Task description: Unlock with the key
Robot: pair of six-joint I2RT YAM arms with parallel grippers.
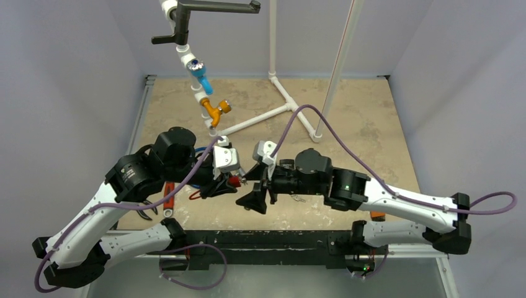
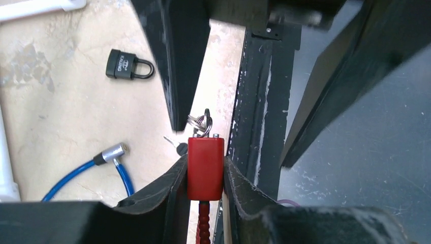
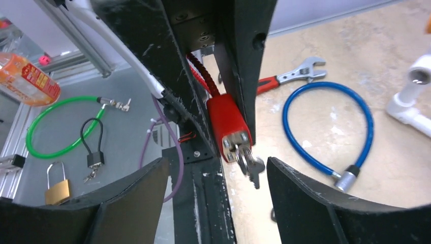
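Note:
My left gripper is shut on the red lock body [image 2: 206, 162], which has a red cable running back from it. From the lock's metal end face project silver rings [image 3: 246, 161] and a small key-like piece [image 3: 255, 177]; how deep it sits I cannot tell. My right gripper faces that end with parted fingers. Its fingers [image 2: 183, 61] stand around the rings and hold nothing. In the top view the red lock [image 1: 234, 180] lies between both grippers, partly hidden.
Below lie a black padlock [image 2: 122, 65], a loose black-headed key [image 2: 179, 146] and a blue cable lock [image 3: 368, 119]. A red-handled wrench [image 3: 295, 74] rests nearby. A green cable lock [image 3: 33, 132] and brass padlock [image 3: 58, 190] lie on the grey floor. White pipes [image 1: 254, 118] stand behind.

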